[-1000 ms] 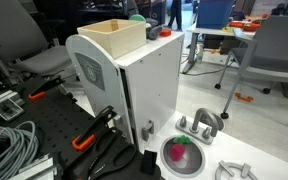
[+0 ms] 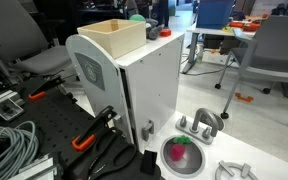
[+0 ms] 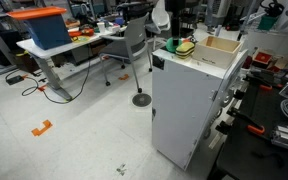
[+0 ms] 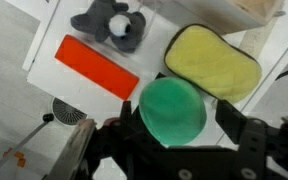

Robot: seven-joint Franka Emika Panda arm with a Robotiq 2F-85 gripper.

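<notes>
In the wrist view a round green object sits between the spread fingers of my gripper. Some space shows on either side of it, so the fingers look open around it. Its underside and the surface below it are hidden. The second exterior view has my dark gripper over the white cabinet top, right at the green object. From the first exterior view, the green object is only partly visible behind the bin.
A yellow sponge, a red block and a grey plush toy lie close by on the white top. The pale bin stands beside them. A black table with cables and tools is in front.
</notes>
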